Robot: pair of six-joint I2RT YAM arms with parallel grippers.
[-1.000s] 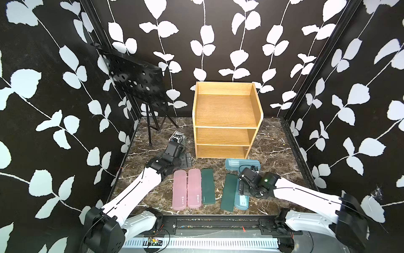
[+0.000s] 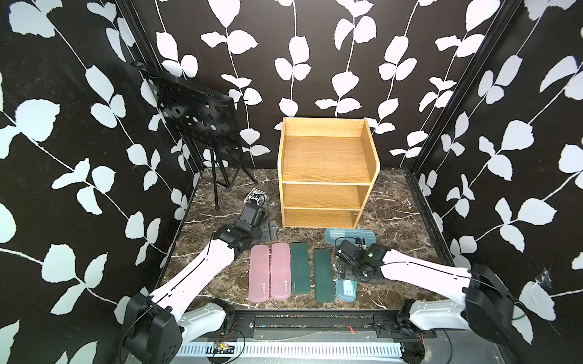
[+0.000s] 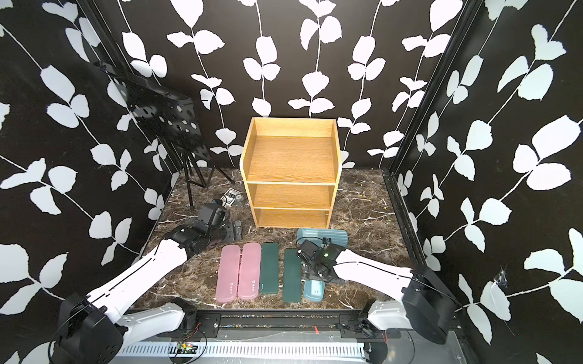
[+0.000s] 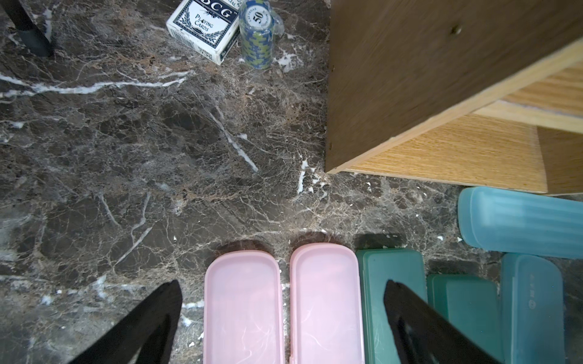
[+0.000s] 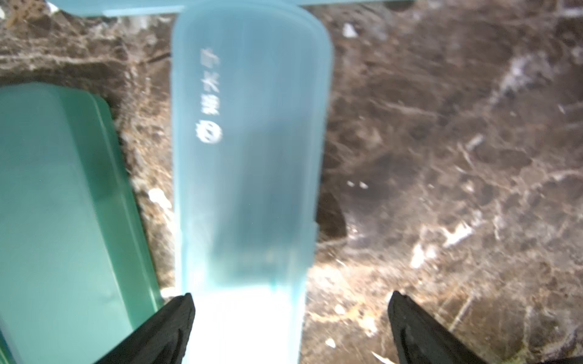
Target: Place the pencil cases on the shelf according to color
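Observation:
Two pink cases and two dark green cases lie in a row before the empty wooden shelf. A blue case lies upright in that row, beneath my right gripper, which is open with nothing between its fingers. Another blue case lies crosswise behind it. My left gripper hovers at the shelf's front left, above the ends of the pink cases, apparently open and empty.
A black stand is at back left; a card box and chip stack sit beside the shelf. The marble table is clear right of the shelf.
Over the last second the right arm shifted left. The right-hand green case has turned from slanted to straight along the row. The left arm is unmoved.

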